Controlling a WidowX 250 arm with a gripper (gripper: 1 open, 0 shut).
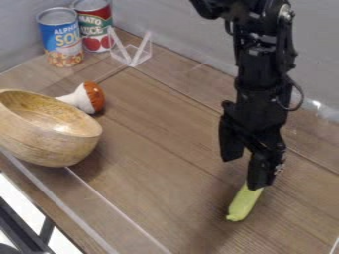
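Observation:
My black gripper (247,157) stands open at the right of the camera view, its fingers pointing down over a pale yellow-green elongated object (243,205) that lies on the wooden table. The upper end of that object is hidden behind the right finger, and I cannot tell whether they touch.
A wooden bowl (43,134) sits at the left edge, with an orange-and-white object (85,97) behind it. Two cans, a blue one (62,40) and a red one (93,25), stand at the back left beside a clear plastic stand. The middle of the table (159,149) is clear.

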